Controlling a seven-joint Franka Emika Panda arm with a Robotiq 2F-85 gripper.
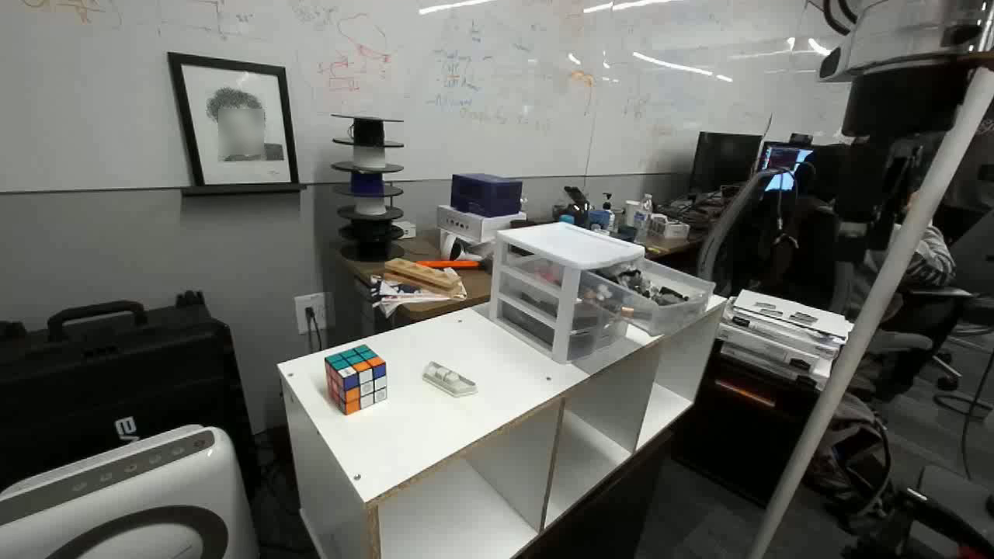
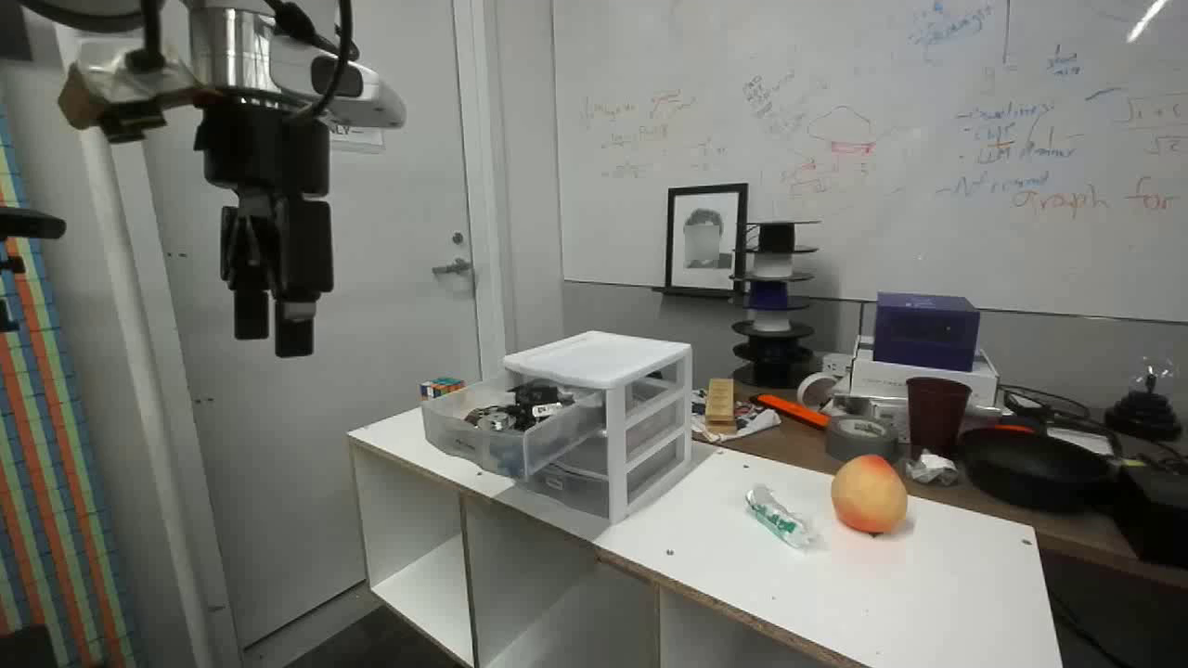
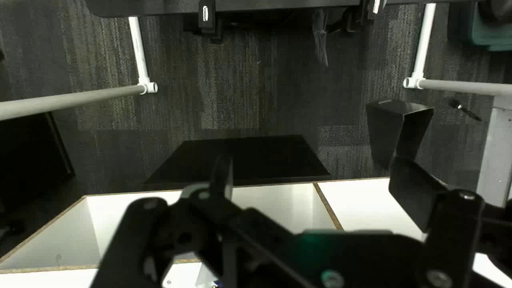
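High at the left in exterior view 2 hangs my gripper, black and pointing down, well above the white shelf unit. In the wrist view its fingers stand wide apart with nothing between them. On the shelf top, a Rubik's cube sits at the left in exterior view 1, with a small pale object beside it. A white drawer unit has its top drawer pulled out, full of dark small items. A yellow-red fruit lies by a clear green-marked packet.
A desk behind the shelf holds a black pan, a dark red cup and tape. A white pole stands beside the arm. Bare shelf top surrounds the cube and the fruit.
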